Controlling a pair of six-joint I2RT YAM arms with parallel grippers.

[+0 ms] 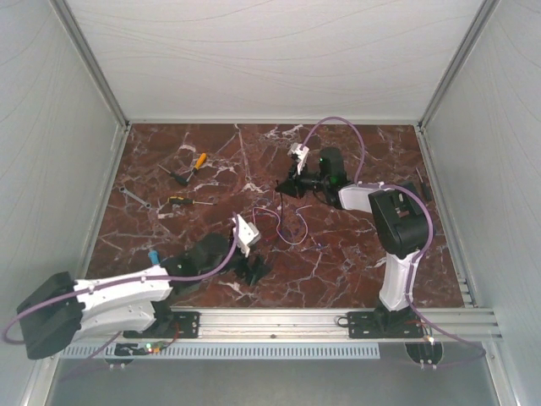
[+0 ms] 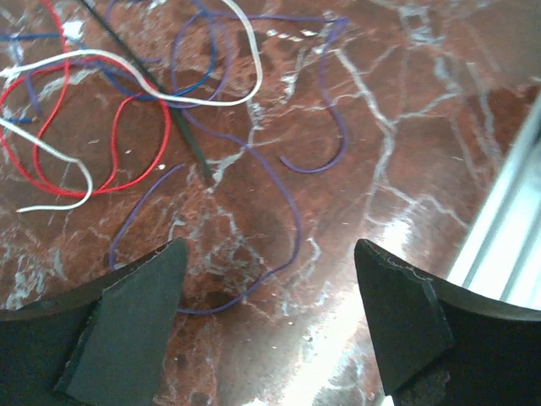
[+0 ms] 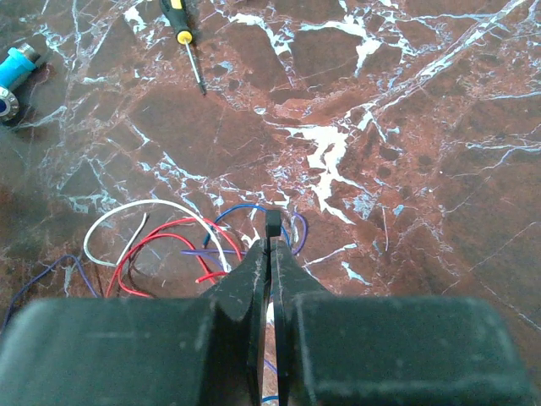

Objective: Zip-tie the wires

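Note:
The loose bundle of red, white and blue wires lies on the marble table, seen in the left wrist view as red wire (image 2: 158, 152), white wire (image 2: 257, 68) and blue wire (image 2: 295, 220). My right gripper is shut on a thin black zip tie, whose small square head (image 3: 273, 222) pokes out past the fingertips. The strip of that zip tie (image 2: 193, 144) reaches down across the wires. Apart from the bundle, toward the table's front, my left gripper stands open, with the wires and the black strip's end visible beyond its fingers.
Screwdrivers, one with an orange handle (image 1: 200, 160) and one lying flat (image 1: 180, 200), rest at the left, near a wrench (image 1: 135, 197). A blue-handled tool (image 1: 154, 256) lies by the left arm. Front right, the table is clear; a metal rail (image 1: 279, 319) borders the front edge.

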